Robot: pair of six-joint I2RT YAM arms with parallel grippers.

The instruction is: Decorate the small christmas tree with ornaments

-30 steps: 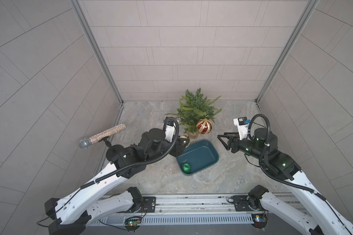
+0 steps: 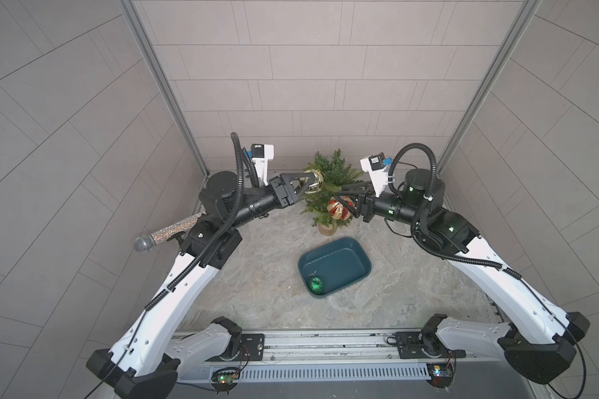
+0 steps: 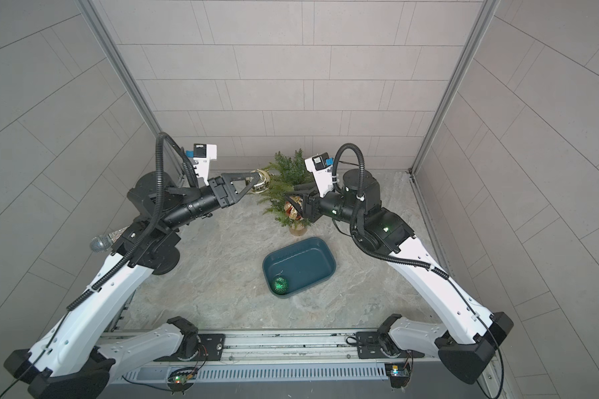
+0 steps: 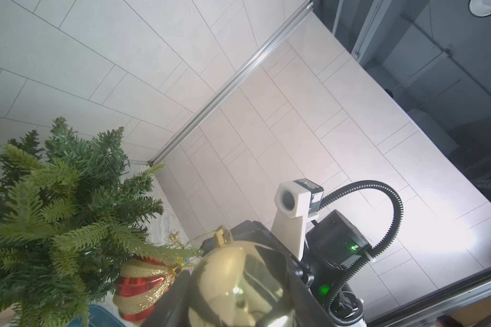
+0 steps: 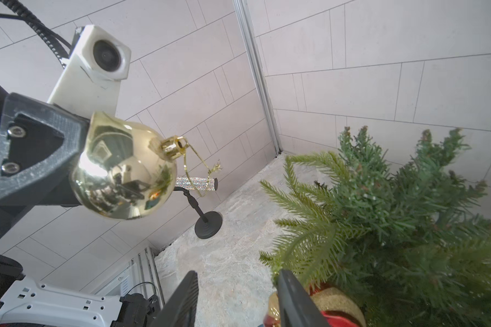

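A shiny gold ball ornament (image 4: 240, 283) is gripped by my left gripper (image 2: 311, 181), raised beside the left side of the small Christmas tree (image 2: 336, 169). Its gold cap and thin string loop (image 5: 193, 163) point toward the tree in the right wrist view. On the tree's lower front hangs a red-and-gold striped ornament (image 2: 340, 208). My right gripper hovers over the tree's front right, fingers (image 5: 188, 297) apart with nothing between them. Inside the teal tray (image 2: 359, 256) lies a green glittery ornament (image 2: 316, 284).
At the far left stands a glittery microphone (image 2: 173, 230) on a stand with a round black base (image 5: 207, 224). The grippers are close together around the tree. Open marble surface surrounds the tray. The back wall rises behind the tree.
My left gripper has risen from near the tray to the tree's upper left, carrying the gold ornament. My right gripper has moved left and toward the back, now in front of the tree.
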